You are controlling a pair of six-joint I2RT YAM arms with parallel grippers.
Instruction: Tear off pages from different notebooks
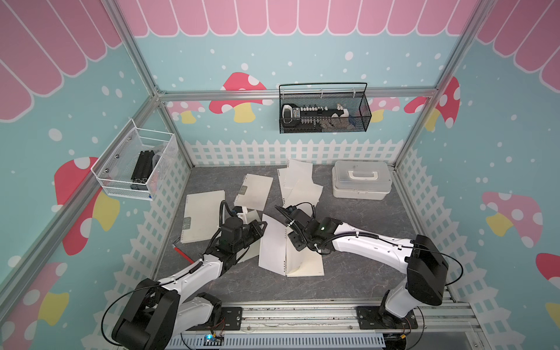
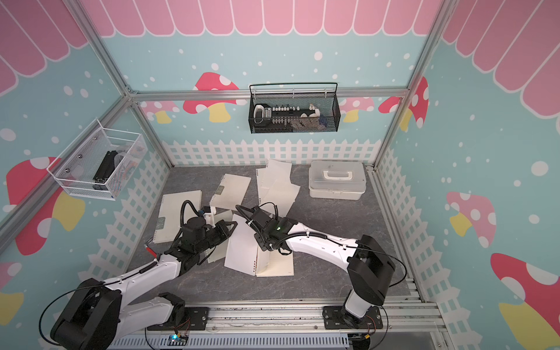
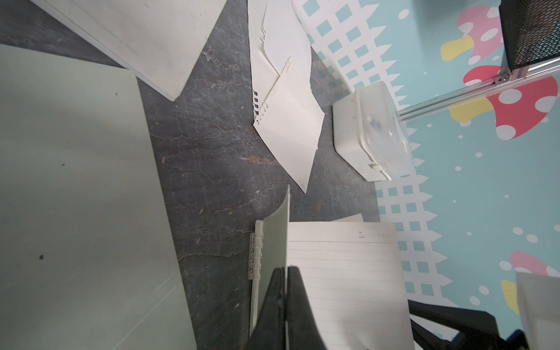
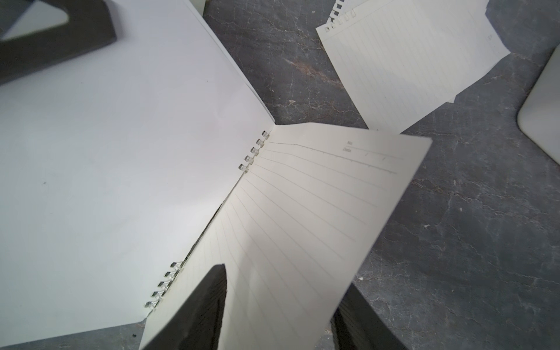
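Observation:
An open spiral notebook (image 1: 271, 250) lies at the front centre, its cover raised to the left. My left gripper is shut on that cover's edge. My right gripper is part open over a lined page (image 4: 291, 204), which curves up from the spiral with its free edge near the fingertips; whether they touch it is unclear. Torn sheets (image 1: 300, 180) with perforated edges lie at the back centre.
More notebooks (image 1: 203, 215) lie at the left and back left (image 1: 256, 192). A clear lidded box (image 1: 361, 180) stands at back right. A red-handled tool (image 1: 183, 252) lies front left. Bare table shows at right.

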